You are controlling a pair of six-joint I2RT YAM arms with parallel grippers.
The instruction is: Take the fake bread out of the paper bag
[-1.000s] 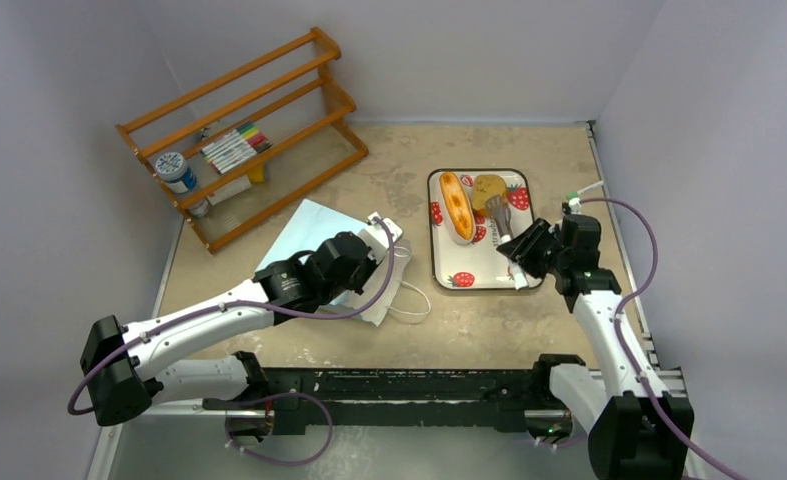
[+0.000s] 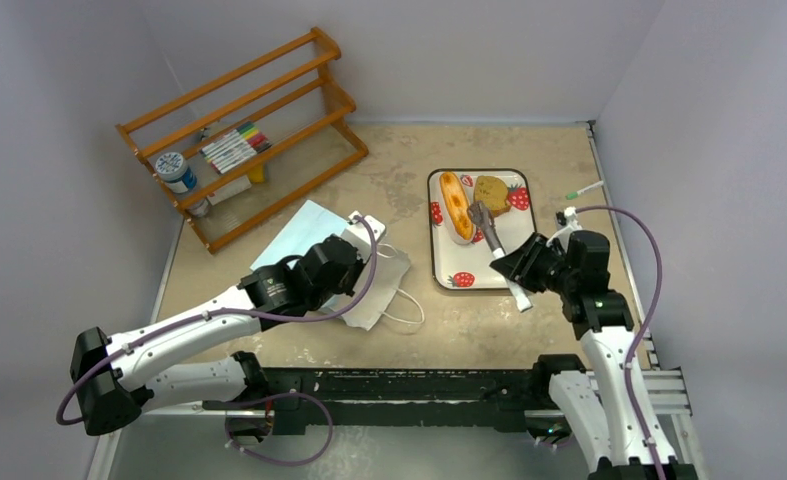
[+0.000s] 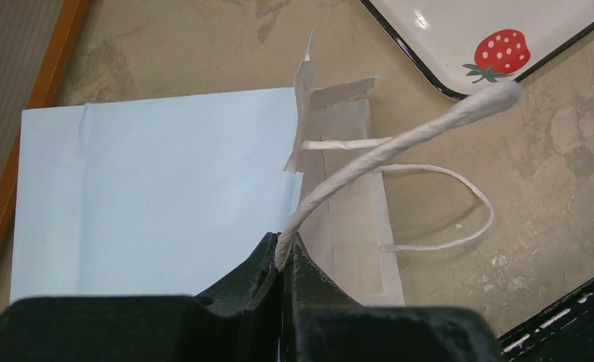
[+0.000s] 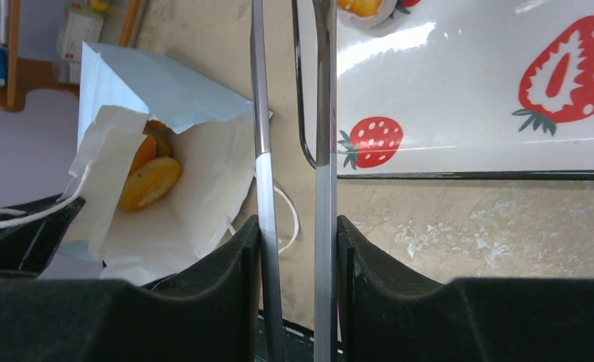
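Light blue outside and white inside, the paper bag (image 4: 203,162) lies with its mouth facing right. Inside it, in the right wrist view, are an oval bread piece (image 4: 152,183) and an orange one partly hidden behind it. My left gripper is shut on the bag's twisted white handle (image 3: 399,143). My right gripper is shut on metal tongs (image 2: 487,222) with white handles, both arms between its fingers. The tongs' tips are over the tray (image 2: 499,262), where a long loaf (image 2: 456,200) and a brown bread slice (image 2: 490,194) lie.
A wooden rack (image 2: 334,105) with a jar (image 2: 175,172) and markers (image 2: 234,147) stands at the back left. A green-tipped stick (image 2: 584,189) is near the right edge. Bare table separates bag and tray.
The right gripper has shifted left and slightly down in the top view, and the tongs' tips have swung left, off the slice's lower right. The left gripper and bag have moved slightly left.
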